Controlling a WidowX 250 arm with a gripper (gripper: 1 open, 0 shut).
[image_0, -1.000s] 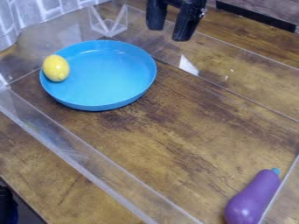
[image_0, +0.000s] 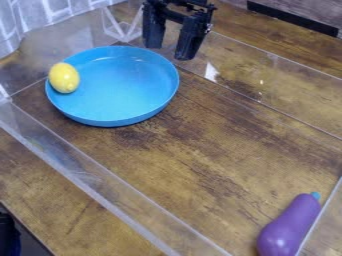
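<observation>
The black gripper (image_0: 173, 32) is at the top centre of the camera view, above the far edge of a round blue plate (image_0: 127, 92), its two fingers pointing down and apart. Nothing shows between them. A yellow egg-shaped object (image_0: 64, 77) rests at the left side of the plate. A purple toy eggplant (image_0: 289, 226) lies at the lower right, well away from the gripper.
The wooden table (image_0: 187, 175) is largely bare in the middle and on the right. Clear plastic edging or panels run along the left and lower left, and another strip shows at the right edge.
The gripper has shifted a little to the left and lower since about a second ago. The plate, yellow object and eggplant have not moved.
</observation>
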